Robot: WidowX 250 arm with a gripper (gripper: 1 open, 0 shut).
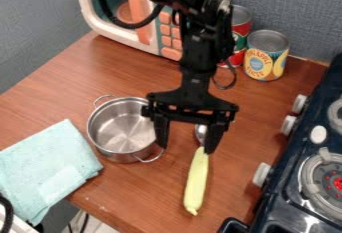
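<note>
The black gripper [190,135] hangs over the wooden counter with its two fingers spread apart, between the steel pot and a spoon with a pale yellow handle [197,182]. The spoon's metal head lies just under the gripper, partly hidden. The steel pot [120,127] sits to the left, close beside the left finger. No object shows clearly held between the fingers.
A folded teal cloth [44,166] lies at front left. A toy stove [314,162] fills the right side. Two cans [266,57] and a toy microwave [123,12] stand at the back. Bare counter [114,202] shows at the front.
</note>
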